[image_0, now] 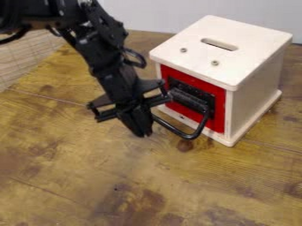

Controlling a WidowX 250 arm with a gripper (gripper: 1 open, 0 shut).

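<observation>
A white box (245,53) with a red front panel (218,124) and a dark recessed block stands at the upper right. A black U-shaped handle (186,134) sticks out low from its front. My gripper (139,128) is just left of the handle, pointing down, its fingertips close together; nothing shows between them. Part of the handle's left side is hidden behind the gripper.
The wooden table (83,185) is clear across the front and left. A light woven surface (18,57) lies at the far left edge.
</observation>
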